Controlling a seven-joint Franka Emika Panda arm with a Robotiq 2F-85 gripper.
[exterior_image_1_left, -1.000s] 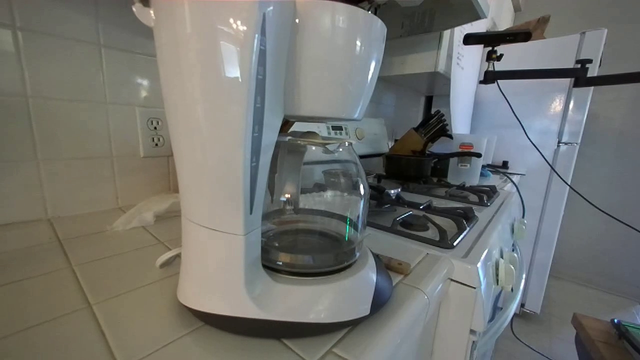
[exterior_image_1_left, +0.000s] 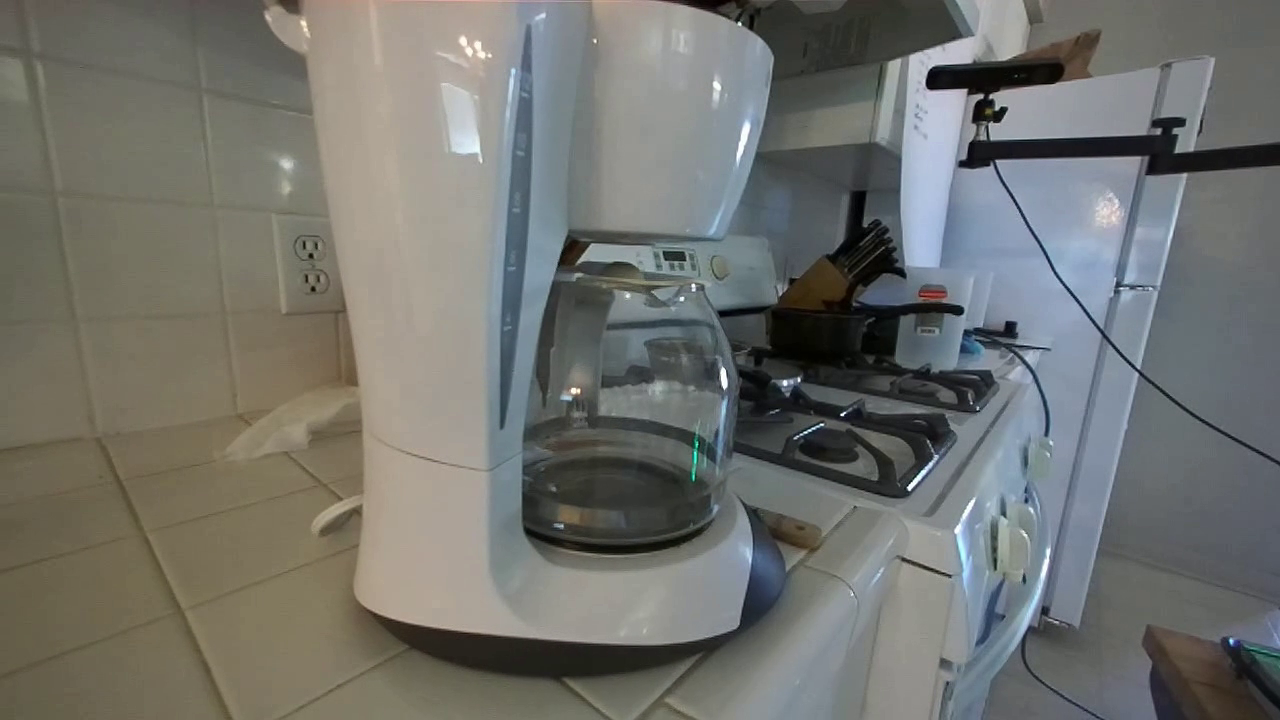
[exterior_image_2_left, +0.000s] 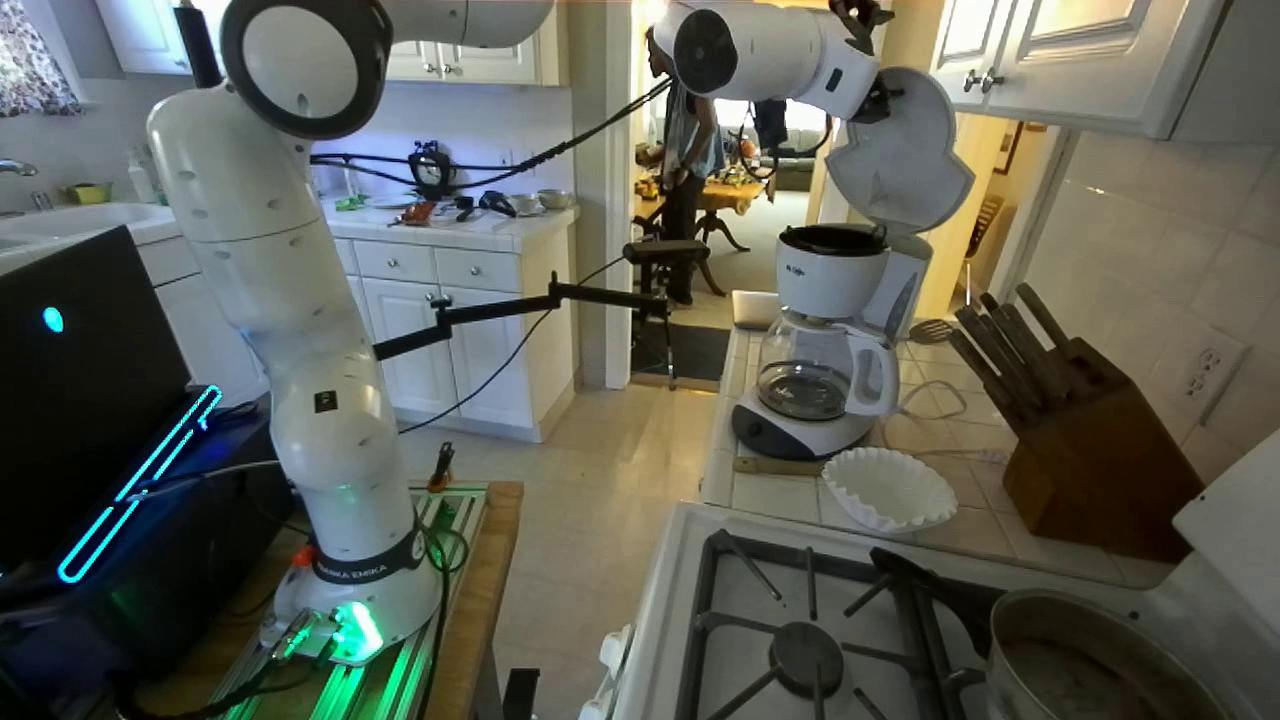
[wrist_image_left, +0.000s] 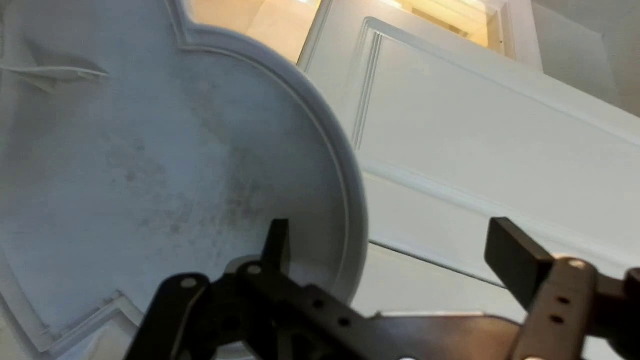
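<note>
On the tiled counter stands a white coffee maker (exterior_image_2_left: 831, 270), its lid (exterior_image_2_left: 900, 150) raised nearly upright and its top basket open. The glass carafe (exterior_image_1_left: 630, 420) sits on the warming plate, seemingly empty. My gripper is open at the lid's edge. In the wrist view one finger (wrist_image_left: 277, 243) overlaps the lid's underside (wrist_image_left: 198, 156), while the other finger (wrist_image_left: 517, 258) appears beyond the rim, against the cabinet. Contact with the lid cannot be judged. Exterior view 1 does not show the gripper or lid.
A white paper filter (exterior_image_2_left: 890, 490) lies beside the machine, near a wooden knife block (exterior_image_2_left: 1098, 450). The stove (exterior_image_2_left: 684, 564) bears a metal pot (exterior_image_2_left: 1092, 660). A wall cabinet (exterior_image_2_left: 1056, 54) hangs close to the lid on the right.
</note>
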